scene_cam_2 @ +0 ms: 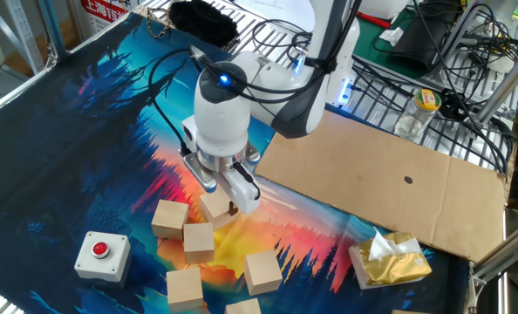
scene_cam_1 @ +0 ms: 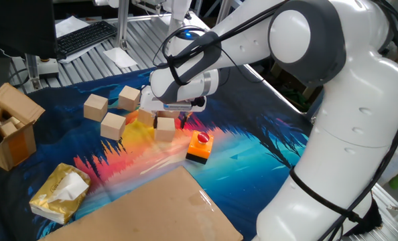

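Observation:
My gripper is low over the cloth among light wooden cubes, its dark fingers spread apart and pointing down. The near cube sits at the fingers in exterior view 1. In exterior view 2 one dark fingertip shows against the side of a cube partly under the hand; the other finger is hidden. Two more cubes stand close by. Farther left in exterior view 1 are three cubes: a back one, a left one and a front one.
An orange box with a red button stands right of the cubes. A gold tissue pack, a cardboard sheet and an open carton holding blocks lie around the edges. The cloth right of the button is clear.

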